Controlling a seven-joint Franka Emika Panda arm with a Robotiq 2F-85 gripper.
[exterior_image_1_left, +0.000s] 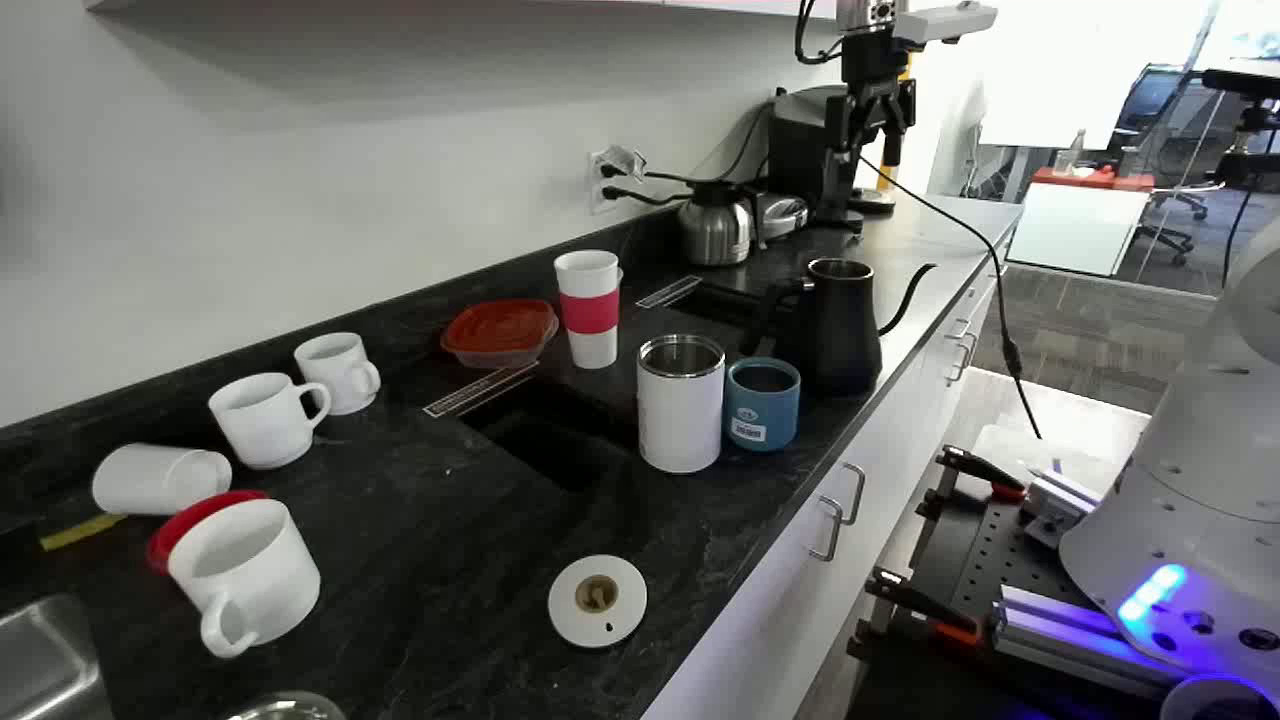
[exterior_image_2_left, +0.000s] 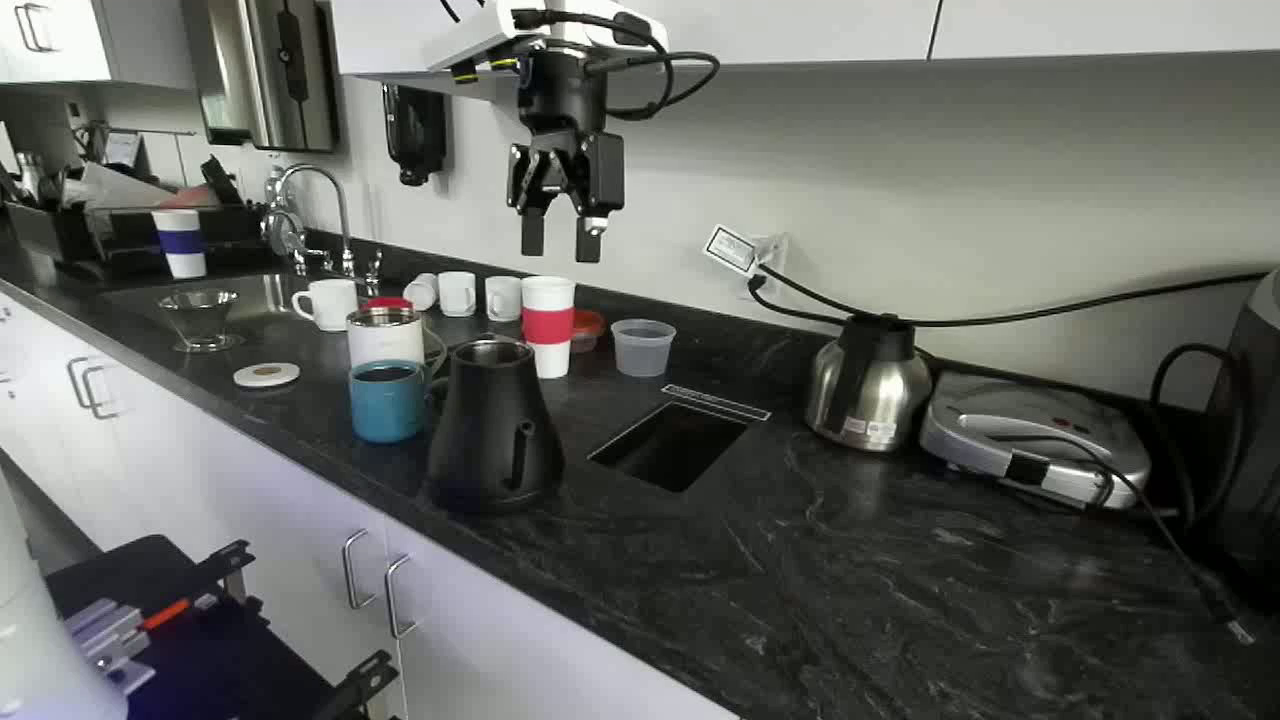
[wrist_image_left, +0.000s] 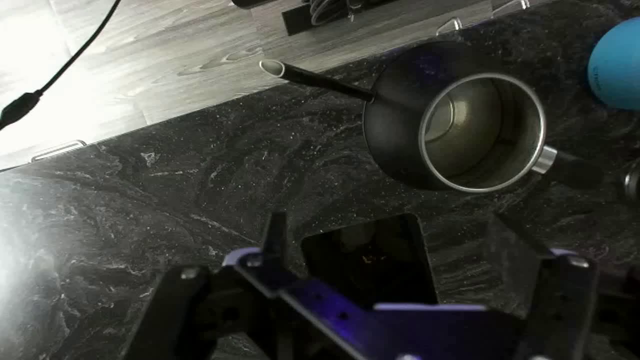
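Note:
My gripper (exterior_image_2_left: 560, 240) hangs high above the counter, its fingers open and nothing between them. The wrist view looks down past my fingers (wrist_image_left: 274, 240) onto a dark rectangular opening in the counter. Ahead of them in that view, a black gooseneck kettle (wrist_image_left: 393, 129) stands lidless, its inside visible. In exterior view 1 the kettle (exterior_image_1_left: 842, 330) is upright near the counter's front edge, spout toward the far end. Beside it are a blue mug (exterior_image_1_left: 763, 408) and an open white canister (exterior_image_1_left: 680, 414). A round white lid (exterior_image_1_left: 596, 634) lies on the counter.
Several white mugs (exterior_image_1_left: 263, 422) sit toward the sink, one on its side. A white cup with a red band (exterior_image_1_left: 588, 314) stands near the wall. A steel carafe (exterior_image_2_left: 873, 390) and a silver appliance (exterior_image_2_left: 1034, 438) occupy the back; the counter (exterior_image_2_left: 864, 576) before them is mostly clear.

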